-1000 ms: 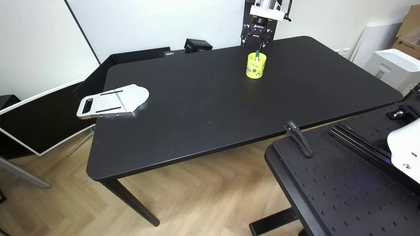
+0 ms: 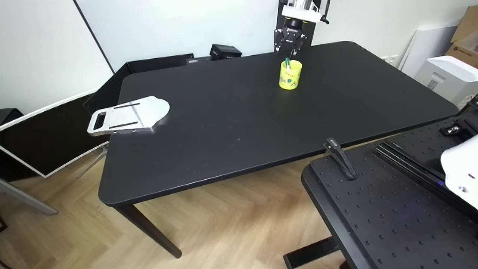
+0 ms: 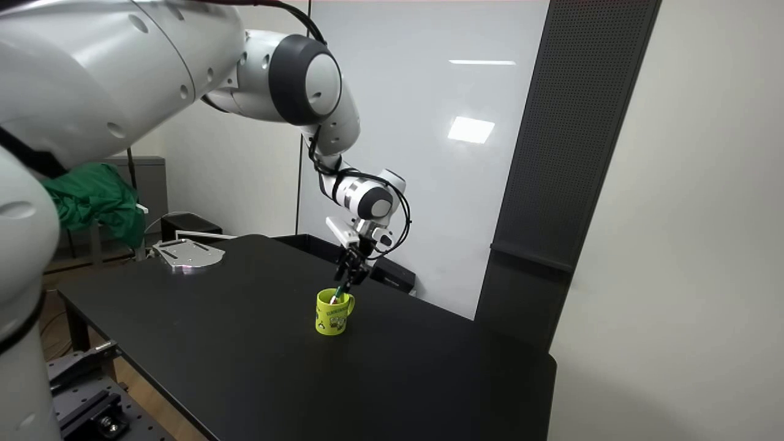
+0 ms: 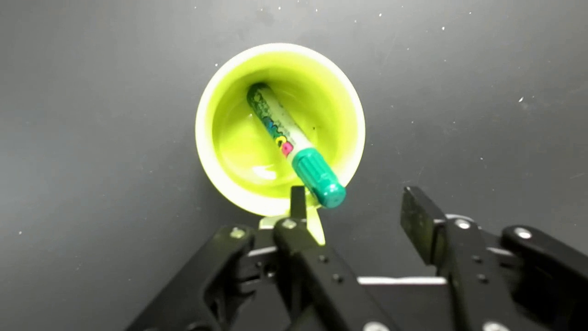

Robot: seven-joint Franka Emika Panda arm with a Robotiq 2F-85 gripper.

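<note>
The yellow-green mug (image 4: 228, 138) stands upright on the black table, printed with small figures in exterior view 1. Inside it leans a marker (image 4: 286, 137) with a white body and a green cap; the cap rests over the rim on the handle side in the wrist view. My gripper is partly open at that side, with a clear gap between its fingers and nothing clamped. The left finger (image 4: 298, 203) overlaps the mug's handle in this view; whether they touch I cannot tell. The right finger (image 4: 420, 226) is clear of mug and marker.
A silver plate with a handle slot (image 2: 134, 114) overhangs the table's left edge. Black boxes (image 2: 224, 51) sit behind the far edge, near the whiteboard. Most of the tabletop (image 2: 224, 116) is bare.
In exterior view 1 the gripper and the mug have shifted slightly left. The marker's green cap now leans further left in the mug.
</note>
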